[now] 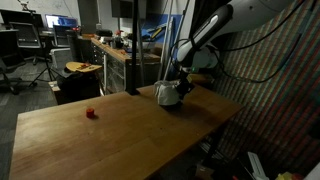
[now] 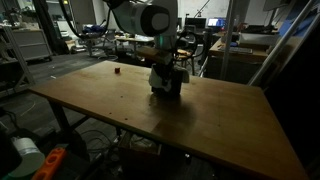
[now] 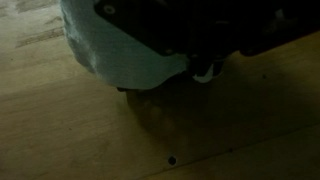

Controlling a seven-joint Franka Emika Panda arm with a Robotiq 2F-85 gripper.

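Note:
A pale cloth [image 1: 167, 93] hangs over a dark container on the far right part of the wooden table. In the second exterior view the cloth [image 2: 157, 78] covers the left side of the dark container [image 2: 176, 84]. The wrist view shows pale fabric [image 3: 120, 55] at upper left, close against my gripper. My fingers are shut; the picture is too dark to tell whether any fabric is pinched between them. From outside, the gripper [image 1: 182, 86] is at the cloth's right edge, low over the container.
A small red object [image 1: 90, 113] sits alone on the left of the table [image 1: 110, 140]. Much of the tabletop is bare. A dark post [image 1: 133, 50] rises behind the far edge, with chairs and desks beyond.

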